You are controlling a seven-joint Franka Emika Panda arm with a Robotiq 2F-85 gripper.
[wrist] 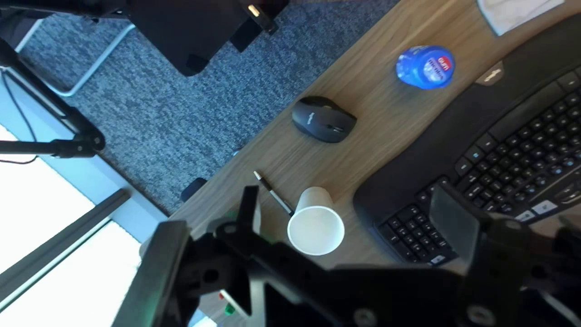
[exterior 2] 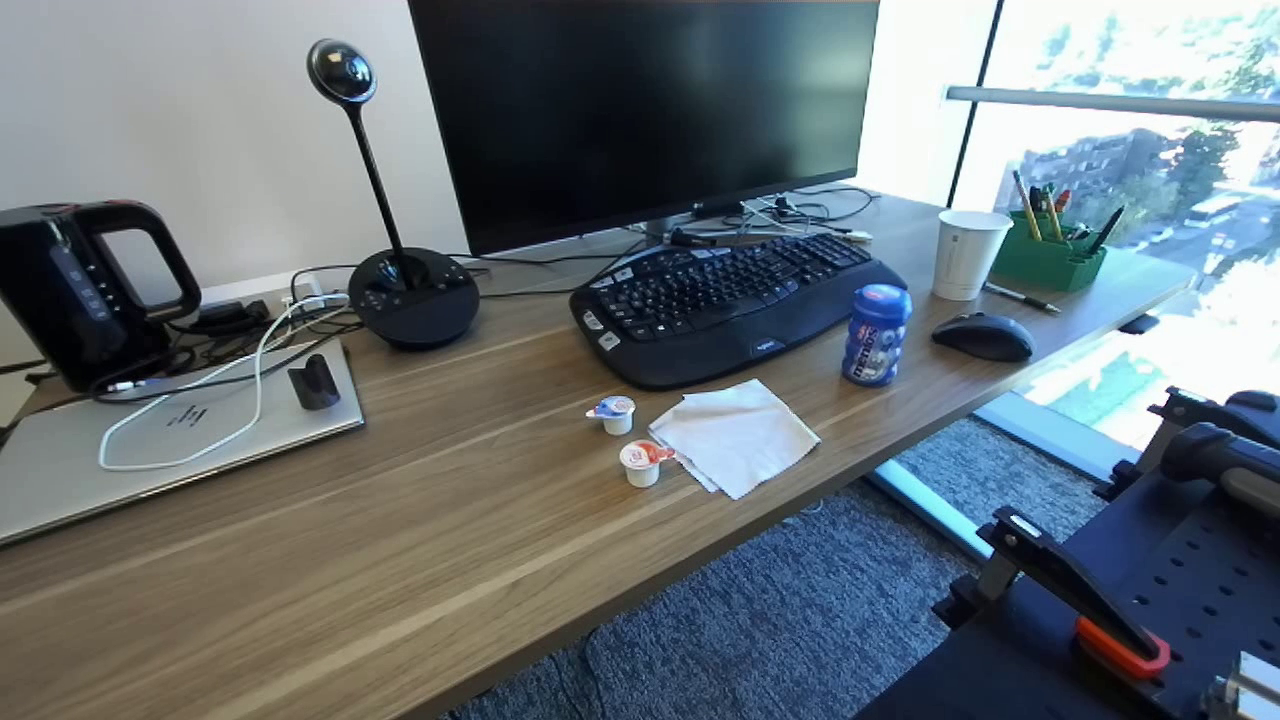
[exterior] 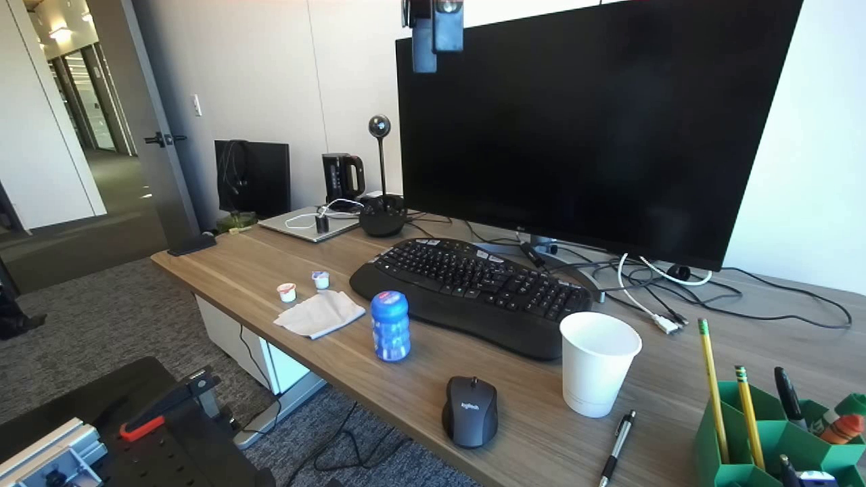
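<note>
My gripper [exterior: 436, 50] hangs high in front of the monitor's upper left corner in exterior view 1, well above the desk. In the wrist view its fingers [wrist: 456, 224] stand wide apart, with nothing held between them. A white paper cup [wrist: 316, 230] shows far below, framed by the open fingers. Beside it lie a pen [wrist: 273, 193] and a black mouse [wrist: 324, 119]. The blue gum bottle [exterior: 391, 326] stands upright in front of the keyboard [exterior: 479, 292]. A folded cloth [exterior 2: 734, 437] lies near two small creamer cups, one red-lidded [exterior 2: 642, 463], one blue-lidded [exterior 2: 615, 415].
A green pen holder [exterior: 779, 442] stands at the desk's right end. Behind the keyboard rises a large monitor [exterior: 584, 138] with loose cables at its foot. A laptop [exterior 2: 180, 420], kettle [exterior 2: 90, 294] and stalked camera [exterior 2: 414, 298] occupy the far left. The desk's front left is bare.
</note>
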